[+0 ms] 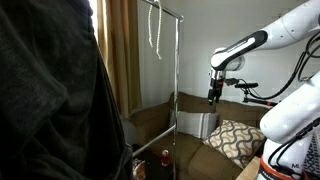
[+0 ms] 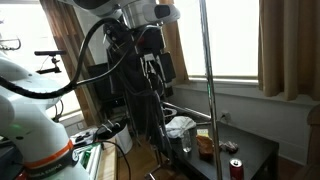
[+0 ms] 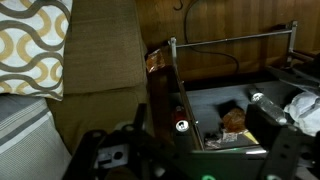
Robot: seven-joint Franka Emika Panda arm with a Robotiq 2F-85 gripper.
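Note:
My gripper [image 1: 214, 96] hangs from the arm high above the sofa in exterior view 1, pointing down. Exterior view 2 shows the gripper [image 2: 158, 76] in front of the black cloth, dark against a dark background. Looking down in the wrist view, the gripper's dark fingers [image 3: 139, 122] stand wide apart, with nothing held between them. Far below lies a dark tray-like surface [image 3: 206, 105] with a red can [image 3: 182, 126] near its left edge. The same red can [image 2: 236, 168] stands upright in exterior view 2, well away from the gripper.
A brown sofa [image 1: 213, 164] carries a patterned cushion [image 1: 235, 141] and a striped cushion [image 1: 196, 124]. A vertical metal pole [image 2: 211, 90] rises beside the dark table [image 2: 255, 148]. Dark cloth [image 1: 60, 100] blocks the left of exterior view 1. A brown item [image 3: 234, 121] lies on the tray-like surface.

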